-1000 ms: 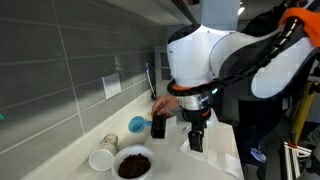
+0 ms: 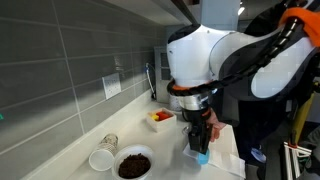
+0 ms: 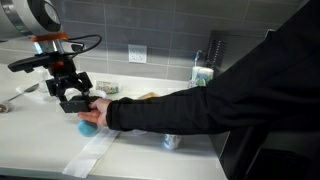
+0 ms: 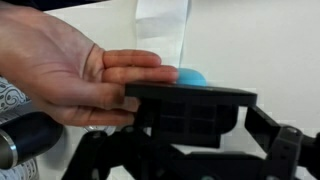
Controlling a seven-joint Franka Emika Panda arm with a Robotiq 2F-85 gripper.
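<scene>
A person's hand (image 4: 85, 75) holds a black block-shaped object (image 4: 190, 97) right at my gripper. The fingers stand open, one finger on either side of the black object; whether either finger touches it I cannot tell. A light blue piece (image 4: 190, 76) shows beyond the black object in the wrist view, and it appears below the hand in exterior view 2 as a blue shape (image 3: 88, 128). Part of the black object is hidden behind the gripper.
White paper strips (image 3: 92, 152) lie on the counter beneath. A white bowl of dark bits (image 2: 132, 164), a tipped patterned jar (image 2: 103, 155) and a box with colourful items (image 2: 160, 121) stand along the wall. The person's sleeved arm (image 3: 190, 108) crosses the counter.
A second ago the hand held the black-and-blue object up left of the gripper. It has since come over to the gripper, with the blue part now lower. The arm looks unmoved.
</scene>
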